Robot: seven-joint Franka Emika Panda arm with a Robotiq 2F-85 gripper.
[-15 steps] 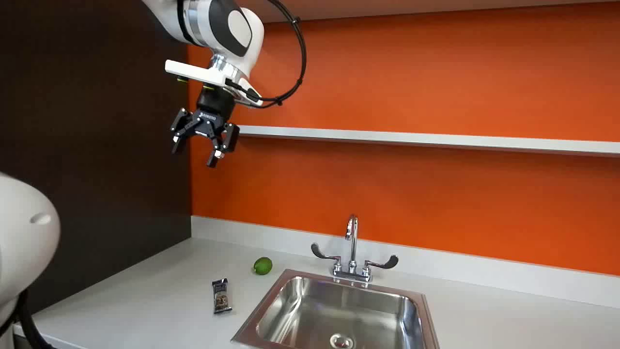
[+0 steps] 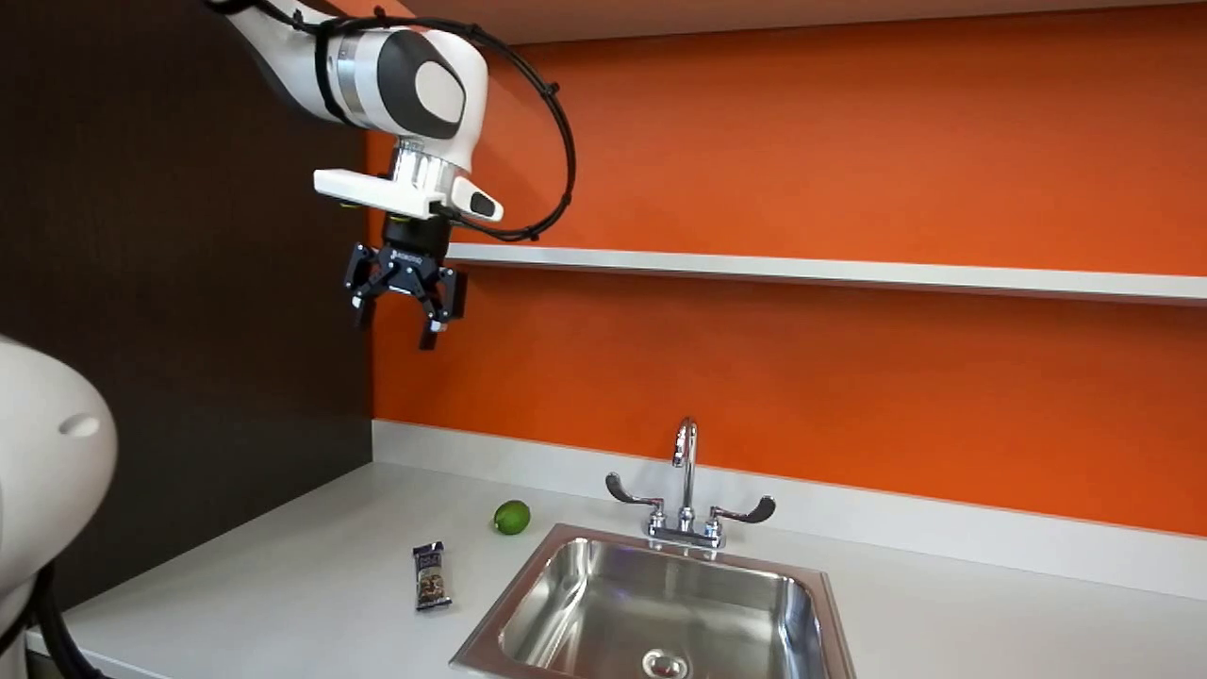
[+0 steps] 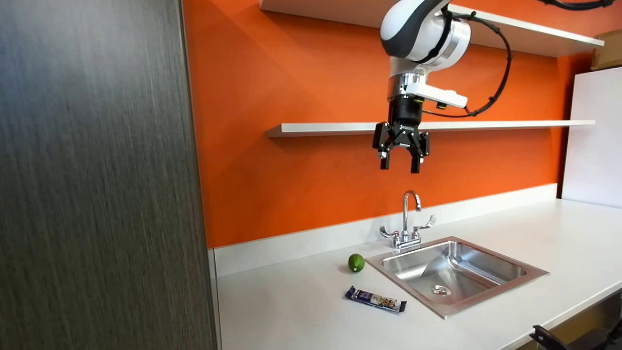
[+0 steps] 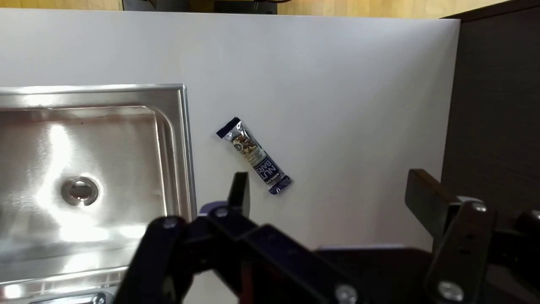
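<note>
My gripper (image 2: 395,324) hangs high above the counter, fingers pointing down and spread open with nothing between them. In exterior view 2 the gripper (image 3: 400,166) shows in front of the orange wall, above the faucet in the picture. A wrapped nut bar (image 4: 254,156) lies flat on the white counter, slanted, left of the sink in exterior view 1 (image 2: 430,576). Farther back, near the sink's corner, sits a green lime (image 2: 511,517); the wrist view does not show it. The steel sink (image 3: 495,283) is empty.
Behind the sink stands a chrome faucet (image 2: 687,475) with two lever handles. A white shelf (image 2: 826,268) runs along the orange wall. A dark panel (image 2: 192,283) bounds the counter's left side. Bare counter (image 4: 354,101) surrounds the bar.
The gripper has come down a little and straightened from a tilt to nearly vertical. The bar, lime and sink look unmoved.
</note>
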